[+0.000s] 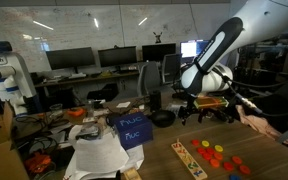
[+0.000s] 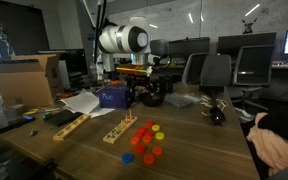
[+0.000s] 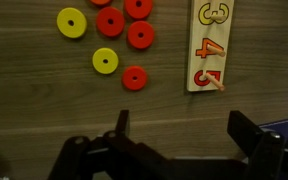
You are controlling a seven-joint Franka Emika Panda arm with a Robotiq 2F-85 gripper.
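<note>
My gripper stands open above the wooden table, with nothing between its fingers. In exterior view 1 the gripper (image 1: pixel 202 106) hangs behind the discs, well above the tabletop. A wooden peg board (image 3: pixel 200 70) with coloured numbers and upright pegs lies at the top right of the wrist view, ahead of the fingers. Left of it are red discs (image 3: pixel 134 78) and yellow discs (image 3: pixel 106 61), each with a centre hole. In exterior view 2, a blue disc lies nearer the camera.
A second wooden board (image 2: pixel 71 127) lies left of the numbered one. Behind stand a blue box (image 1: pixel 134 128) and a dark round bowl (image 1: pixel 163 118); white papers (image 1: pixel 97 157) cover the table's left. Bare wood (image 2: pixel 199 150) lies right of the discs.
</note>
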